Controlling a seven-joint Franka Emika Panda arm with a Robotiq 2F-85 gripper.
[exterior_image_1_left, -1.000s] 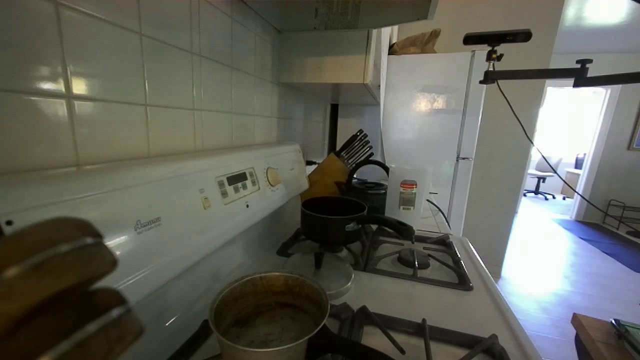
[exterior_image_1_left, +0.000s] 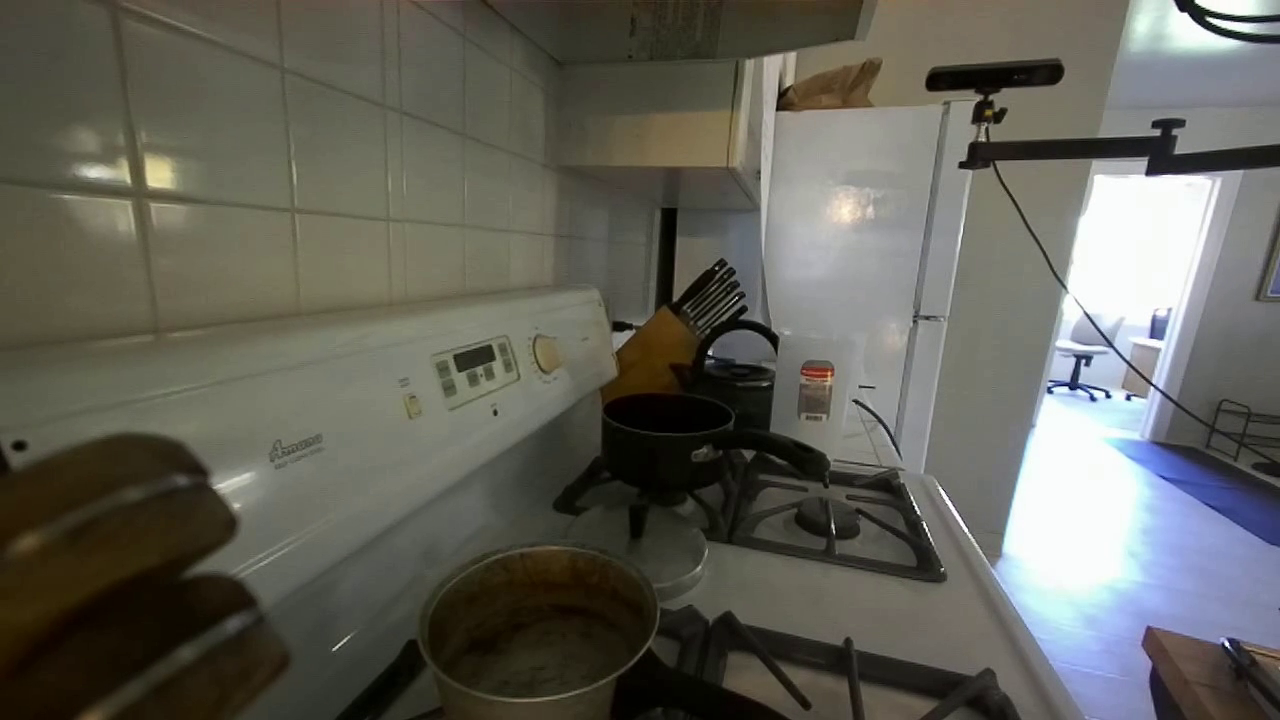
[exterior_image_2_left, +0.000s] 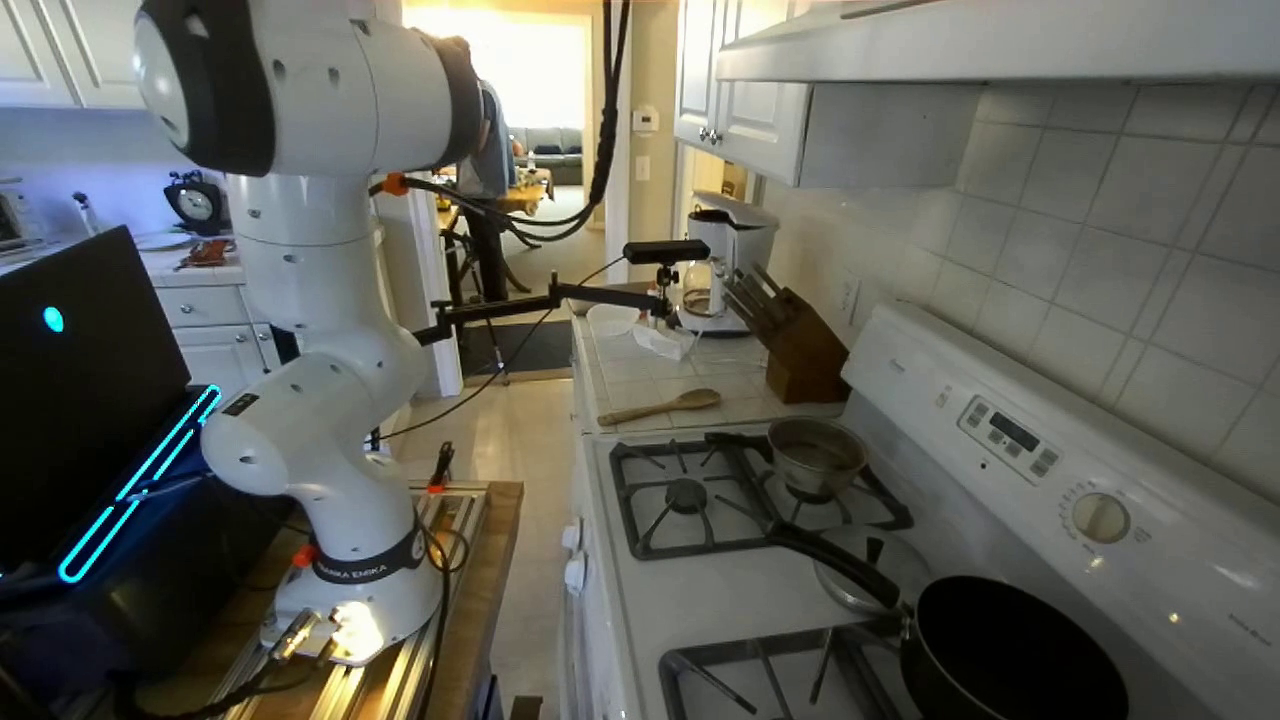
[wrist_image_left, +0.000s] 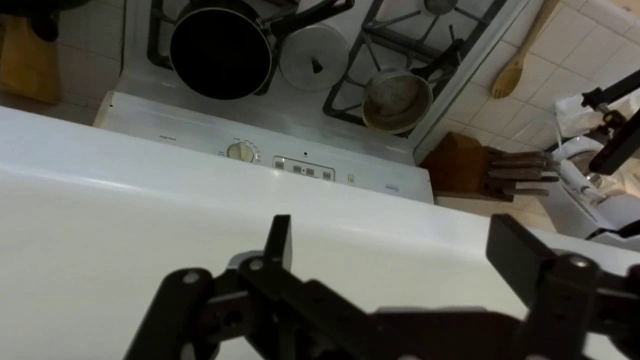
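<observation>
Wide apart in the wrist view stand the fingers of my gripper, open with nothing between them. Above it in that view are the stove's pots, well away from the fingertips. The black pot (wrist_image_left: 220, 54) sits on a burner, its handle toward the metal lid (wrist_image_left: 314, 57). On another burner rests the worn metal pot (wrist_image_left: 397, 101), also seen in exterior view 1 (exterior_image_1_left: 540, 624). Between the two pots the lid lies on the stove top. Exterior view 2 shows the arm raised, with the gripper out of frame.
A white range hood (exterior_image_2_left: 996, 42) hangs over the stove, and its pale surface fills much of the wrist view. The knife block (exterior_image_2_left: 806, 348) and a wooden spoon (exterior_image_2_left: 660, 408) are on the counter. A camera arm (exterior_image_2_left: 540, 300) reaches over the counter's edge.
Dark cables have come into the top right corner of exterior view 1. The pots and lid have not moved.
</observation>
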